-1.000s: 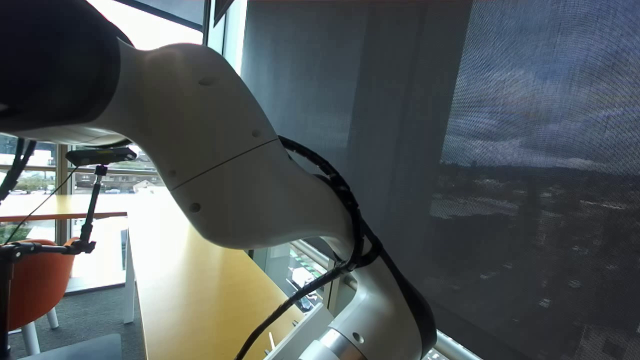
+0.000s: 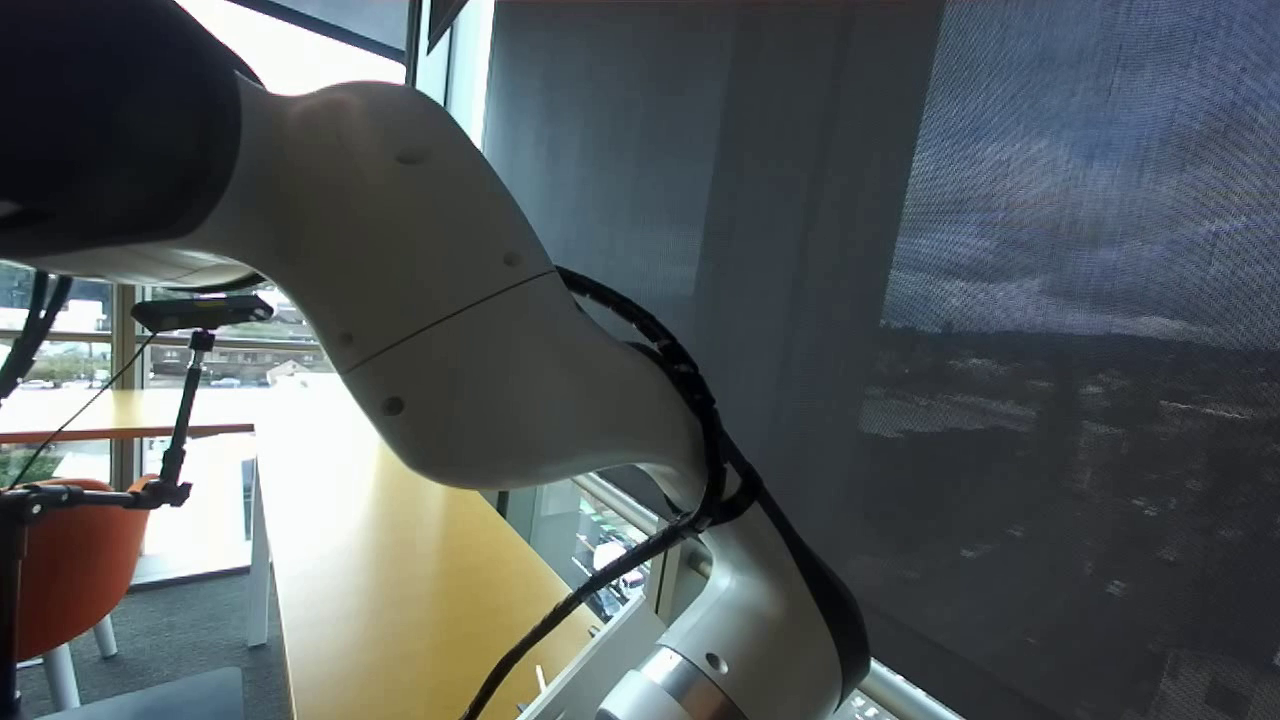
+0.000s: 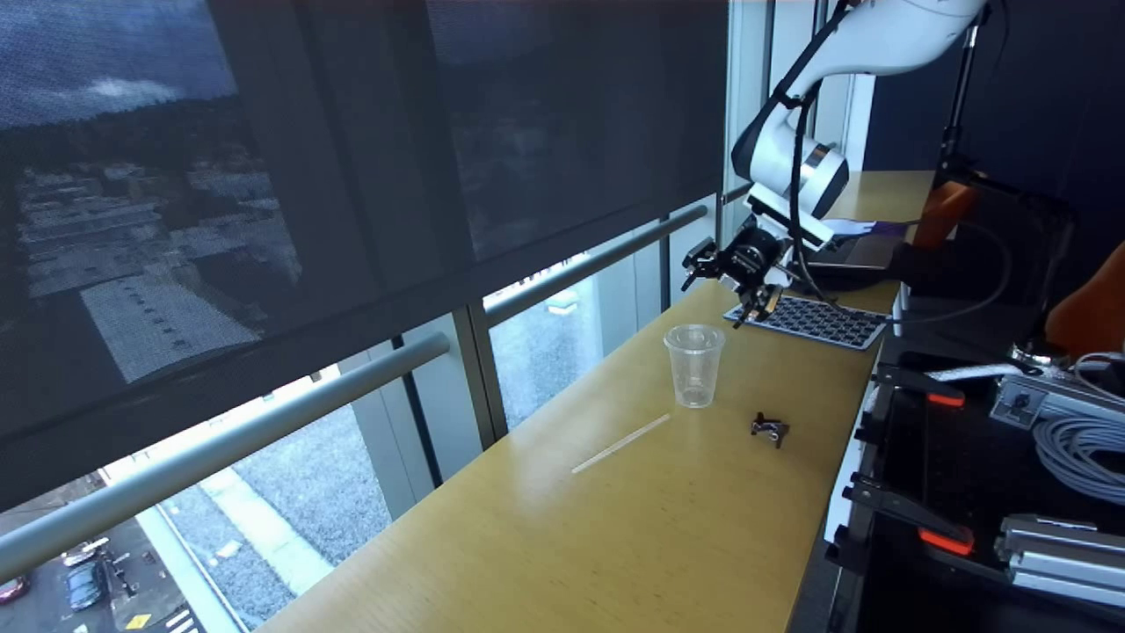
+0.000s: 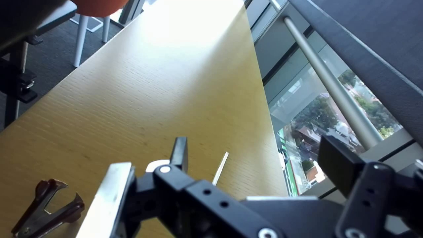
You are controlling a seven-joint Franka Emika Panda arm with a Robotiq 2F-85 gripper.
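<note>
My gripper (image 3: 717, 299) stands open, its two fingers spread wide with nothing held between them. A clear plastic cup (image 3: 695, 367) is upright on the table, just in front of the gripper and apart from it in exterior view 2. A thin pale straw (image 3: 620, 443) lies flat nearer that camera, and a dark staple remover (image 3: 771, 428) lies to the cup's right. In the wrist view, the staple remover (image 4: 47, 208) shows at lower left; part of the straw (image 4: 220, 168) appears between the spread fingers, its near end hidden. The gripper is outside exterior view 1.
A dark patterned board (image 3: 812, 320) lies on the table behind the gripper. Along the window side runs a metal rail (image 3: 422, 364). Clamps (image 3: 912, 512) line the opposite table edge. The wooden tabletop (image 3: 633, 549) is bare towards the exterior view 2 camera.
In exterior view 1 the arm has shifted very slightly, its forearm a touch higher and the wrist a touch to the left. The table and surroundings look the same.
</note>
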